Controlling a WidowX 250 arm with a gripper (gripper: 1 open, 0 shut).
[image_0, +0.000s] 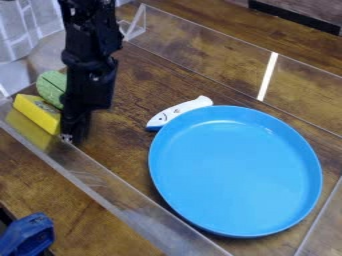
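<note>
My black gripper (78, 128) reaches down from the top left to the left wall of the clear bin, just right of a yellow sponge (38, 114). A green object (51, 84) sits behind the sponge, partly hidden by the arm. The fingertips are dark and blurred against the wood, so whether they are open or shut is unclear.
A large blue plate (235, 171) fills the right of the bin. A white toy fish with a drawn face (179, 111) lies behind it. A blue object (27, 236) is outside the bin at bottom left. Bare wood lies at the back centre.
</note>
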